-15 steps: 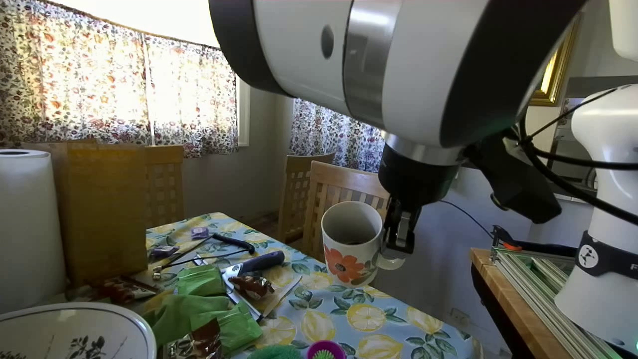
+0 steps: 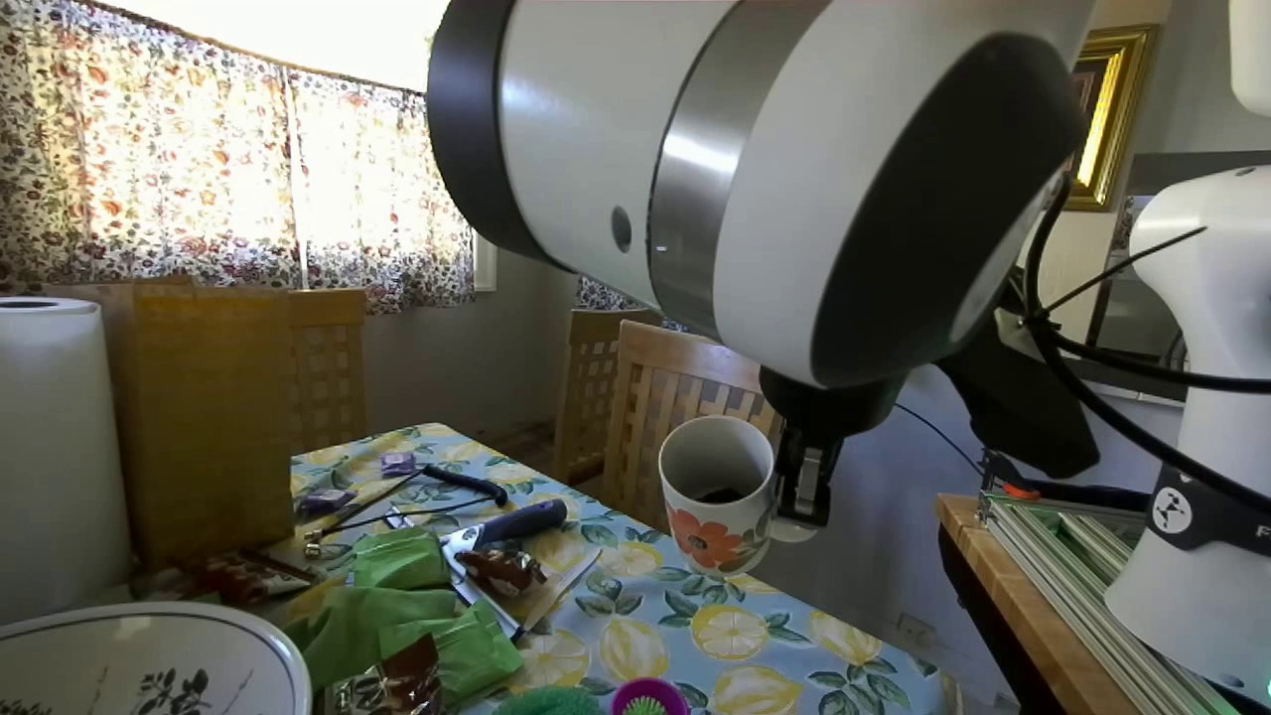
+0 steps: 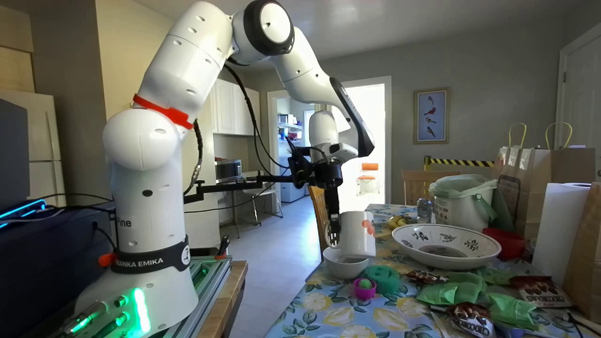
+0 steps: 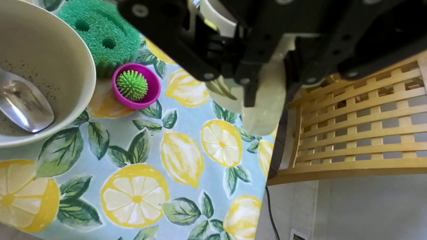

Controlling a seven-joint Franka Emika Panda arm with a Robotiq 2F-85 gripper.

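Note:
A white mug (image 2: 716, 497) with an orange flower hangs above the table near its edge, roughly upright. My gripper (image 2: 803, 487) is shut on its handle, which points to the right in exterior view 1. Something dark lies in the bottom of the mug. In exterior view 2 the mug (image 3: 358, 234) hides part of the white bowl (image 3: 339, 267) behind it. The wrist view shows my gripper closed around the pale handle (image 4: 262, 108), with most of the mug body hidden behind the fingers.
On the lemon-print tablecloth stand a bowl holding a spoon (image 4: 26, 102), a green sponge (image 4: 106, 34) and a magenta cup (image 4: 136, 86) with a spiky green ball. Wrappers (image 2: 405, 608), a knife (image 2: 506, 524) and a large bowl (image 3: 445, 245) lie farther along. A chair (image 4: 360, 120) borders the table.
In exterior view 1 the mug has moved slightly right and down, turning so its flower shows differently. The arm's wrist has come lower and rotated. The handle stays gripped.

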